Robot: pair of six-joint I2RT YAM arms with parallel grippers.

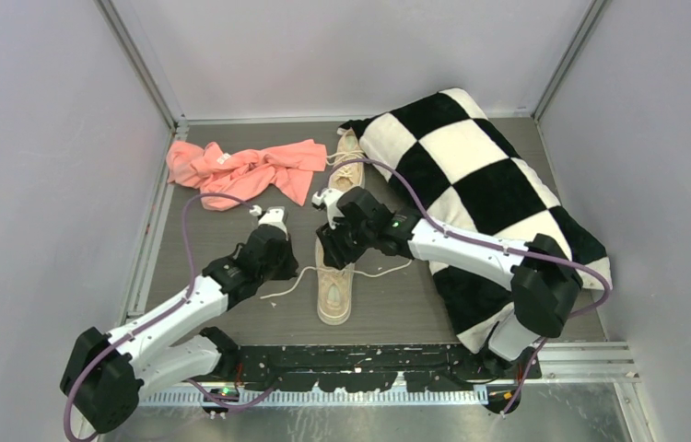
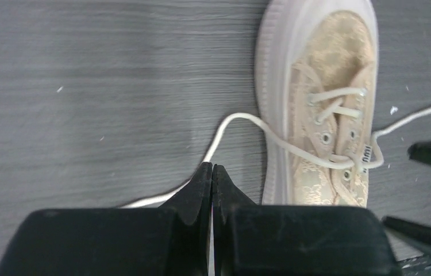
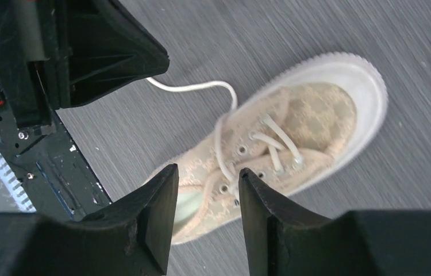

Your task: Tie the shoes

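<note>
A beige shoe (image 1: pixel 333 302) lies in the middle, toe toward the back in the left wrist view, its laces crossed over the tongue. One lace end (image 2: pixel 150 200) trails off to the left, the other (image 2: pixel 426 112) to the right. My left gripper is shut left of the shoe, above the left lace, which passes behind its fingertips; nothing shows gripped. Over the shoe, my right gripper stands partly open, its fingers (image 3: pixel 167 198) either side of the lace crossing (image 3: pixel 224 167) in view but not closed on it. A second shoe (image 1: pixel 345 177), its laces crossed, lies farther back.
A crumpled pink cloth (image 1: pixel 259 170) lies back left. The black-and-white checked cushion (image 1: pixel 480 184) fills the right side and touches the back shoe. Bare grey floor (image 1: pixel 222 318) surrounds the front shoe.
</note>
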